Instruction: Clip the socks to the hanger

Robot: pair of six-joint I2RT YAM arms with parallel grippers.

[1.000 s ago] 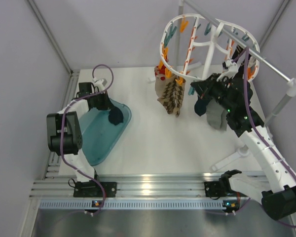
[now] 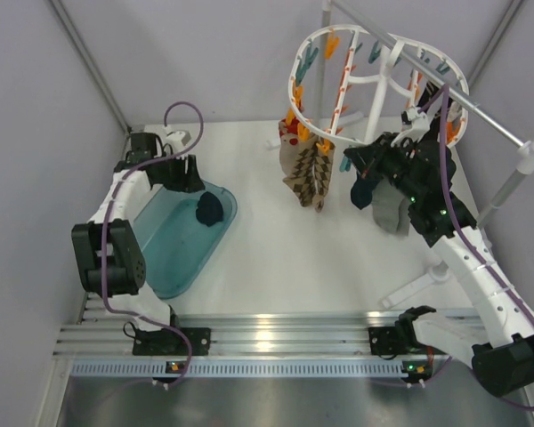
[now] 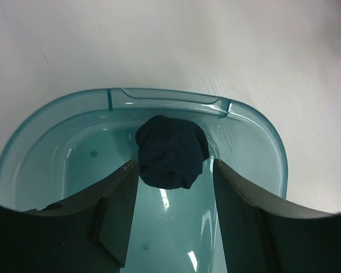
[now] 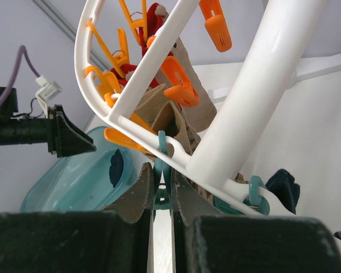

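In the teal tray on the left lies a dark navy sock, bunched up. My left gripper stands open above the tray, nothing between its fingers. The white ring hanger on the right carries orange and teal clips, with brown patterned socks, a dark sock and a grey sock hanging below. My right gripper is shut on a teal clip at the hanger's lower rim.
The hanger's metal stand rises at the right, close beside the right arm. The white table is clear between the tray and the hanging socks.
The left arm has drawn back and up from over the sock in the tray. The right arm holds its place; the brown socks stay hanging.
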